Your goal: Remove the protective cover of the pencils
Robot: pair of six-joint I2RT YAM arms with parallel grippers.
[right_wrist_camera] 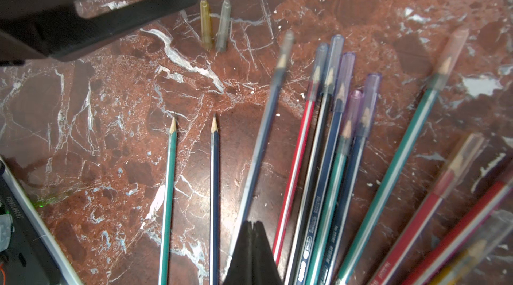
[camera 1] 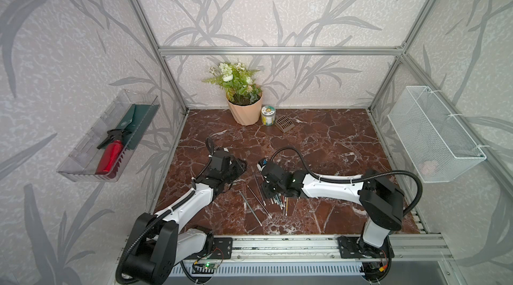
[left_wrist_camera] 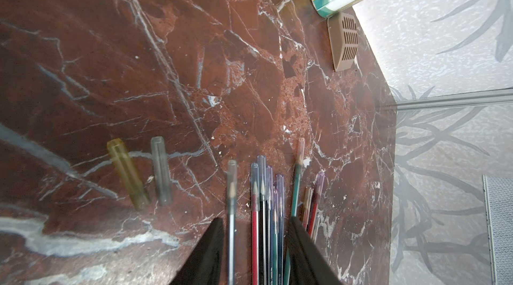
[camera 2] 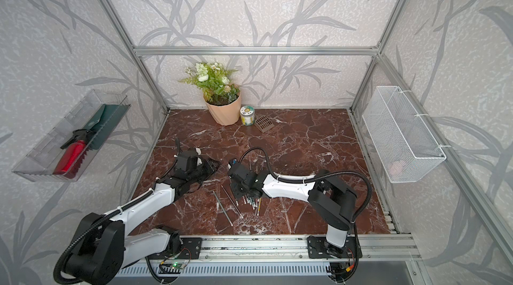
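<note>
In both wrist views several pencils lie fanned out, most with clear or tinted covers over their points, such as a red one (right_wrist_camera: pixel 292 178) and a teal one (right_wrist_camera: pixel 408 146). A green pencil (right_wrist_camera: pixel 168 188) and a dark pencil (right_wrist_camera: pixel 214 188) show bare points. Two loose covers, yellow (right_wrist_camera: pixel 205 23) and clear (right_wrist_camera: pixel 223 25), lie apart on the table. My left gripper hangs open near the pencils, fingers blurred, nothing visible between them. My right gripper is shut over the pencils beside a blurred dark one, with nothing showing between its fingertips.
A potted plant (camera 1: pixel 243 108), a tin (camera 1: pixel 267 116) and a brown grate block (camera 1: pixel 284 123) stand at the back. A wire basket (camera 1: pixel 432 140) hangs on the right wall, a clear bin (camera 1: pixel 80 164) on the left. Table behind the arms holds a potted plant, a tin and a grate block.
</note>
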